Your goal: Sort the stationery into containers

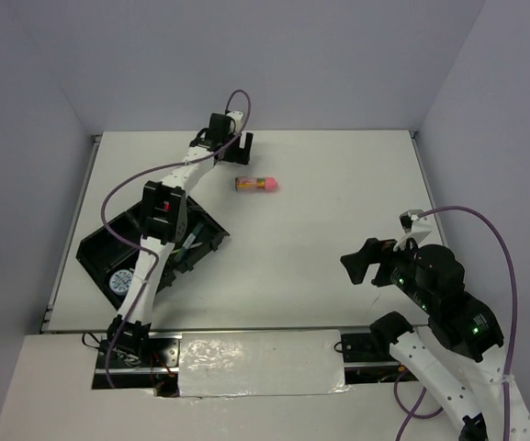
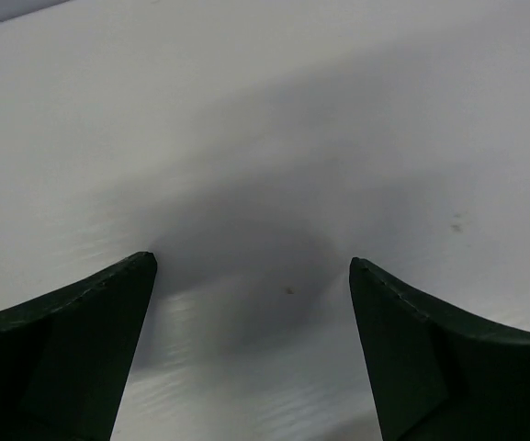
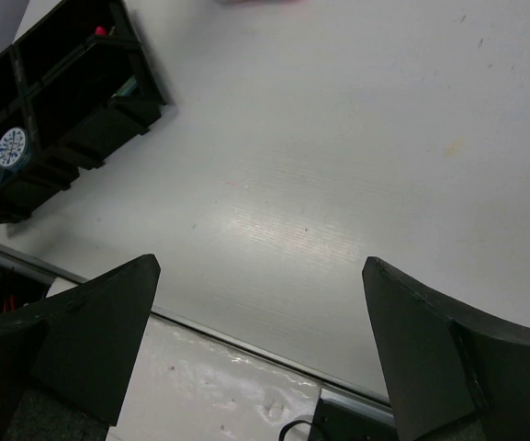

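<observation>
A yellow-and-orange tube with a pink end point(image 1: 256, 184) lies by itself on the white table in the top view. Beyond it, toward the table's back edge, my left gripper point(image 1: 242, 153) is open; its wrist view shows only blurred tabletop between the fingers. A black compartment tray point(image 1: 95, 246) stands at the left, partly covered by the left arm. It holds round patterned white-topped items point(image 3: 13, 147), a red-tipped item point(image 3: 100, 31) and a teal item point(image 3: 127, 88). Over the table's right front area, my right gripper point(image 1: 366, 264) is open and empty.
The table's middle and right back are clear. Grey walls point(image 1: 246, 64) rise behind and at both sides. A metal rail point(image 1: 246, 329) runs along the front edge, and purple cables point(image 1: 513, 276) loop from both arms.
</observation>
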